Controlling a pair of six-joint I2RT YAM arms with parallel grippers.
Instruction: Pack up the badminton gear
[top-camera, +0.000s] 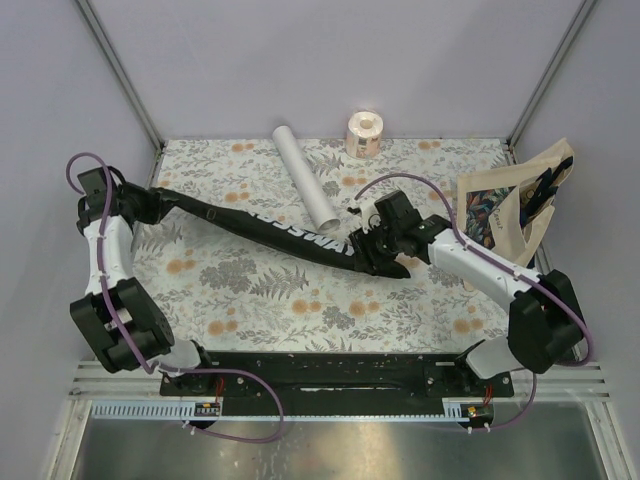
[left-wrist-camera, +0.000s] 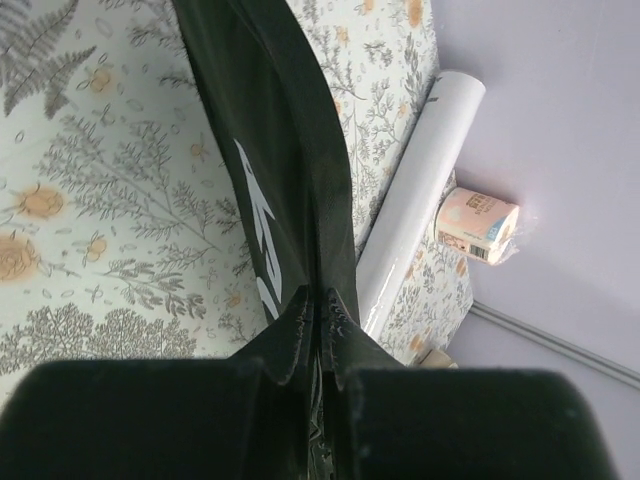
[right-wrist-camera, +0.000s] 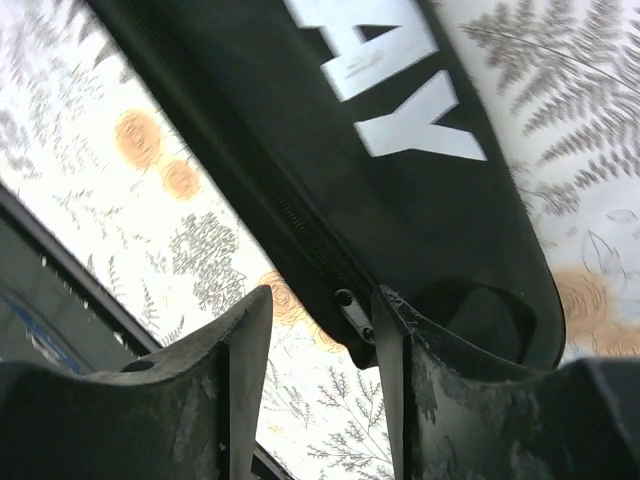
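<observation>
A long black racket bag (top-camera: 270, 232) with white lettering stretches across the cloth-covered table. At its left end my left gripper (top-camera: 168, 200) is shut on the bag's edge; in the left wrist view the black fabric (left-wrist-camera: 290, 150) runs up between those fingers. Over the right end of the bag, my right gripper stands open. Along the bag in the right wrist view runs a zipper, its slider and pull (right-wrist-camera: 353, 312) seen between the two fingertips, nearer the right one. Whether a finger touches the pull, I cannot tell.
Behind the bag lies a white tube (top-camera: 305, 180), with a wrapped paper roll (top-camera: 364, 134) at the back. A beige tote bag (top-camera: 510, 205) with dark items stands at the far right. Patterned cloth (top-camera: 240, 300) in front is clear.
</observation>
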